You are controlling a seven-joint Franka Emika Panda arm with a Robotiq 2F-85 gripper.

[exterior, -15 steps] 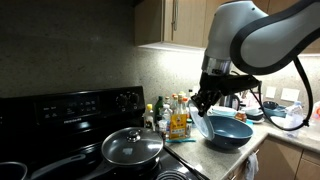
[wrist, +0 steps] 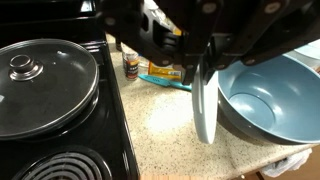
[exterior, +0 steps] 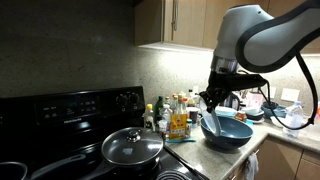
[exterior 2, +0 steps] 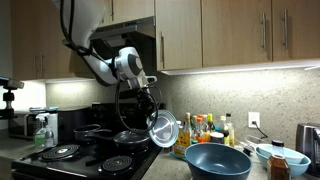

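A pale round disc [exterior 2: 164, 128], a plate or a lid, is clasped upright by my gripper [exterior: 209, 101]. In the wrist view the disc [wrist: 204, 110] shows almost edge-on below my fingers, which hide its upper part. To its right on the counter sits a large blue bowl [wrist: 266, 100]. From exterior view 1 the disc overlaps the left side of the blue bowl [exterior: 235, 132]; whether the two touch, I cannot tell.
Left of the counter is the black stove with a lidded pan [exterior: 132, 148]. Several bottles [exterior: 178, 118] crowd the back of the counter. Bare speckled counter [wrist: 165, 125] lies between stove and bowl.
In exterior view 1 my gripper and the disc have shifted a little to the right, over the bowl's left side, and the disc appears more edge-on. Pan and bowl have stayed put.
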